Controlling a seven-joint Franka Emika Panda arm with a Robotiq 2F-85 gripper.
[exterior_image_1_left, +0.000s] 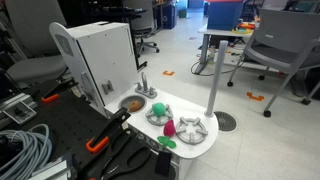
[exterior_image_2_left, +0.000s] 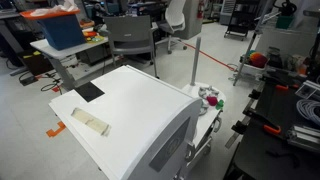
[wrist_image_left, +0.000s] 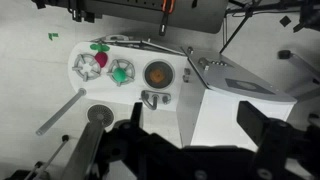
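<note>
A white toy kitchen counter (wrist_image_left: 140, 92) carries two grey burners, a round sink (wrist_image_left: 158, 73) with something brownish in it, and a grey tap (wrist_image_left: 155, 98). One green item (wrist_image_left: 122, 73) rests on the burner nearer the sink. Beside the other burner (wrist_image_left: 87, 67) is a red item (wrist_image_left: 101, 59), with a green leafy piece (wrist_image_left: 98, 47) close by at the counter's edge. My gripper is open, its dark fingers wide apart in the wrist view, high above the counter and cabinet with nothing between them. I cannot make out the gripper in the exterior views.
A tall white cabinet (exterior_image_1_left: 100, 55) stands at the sink end of the counter, and a white pole (exterior_image_1_left: 220, 75) rises near the burners. The dark table (exterior_image_1_left: 60, 125) alongside holds orange-handled clamps and coiled cable (exterior_image_1_left: 25, 155). Chairs stand farther back.
</note>
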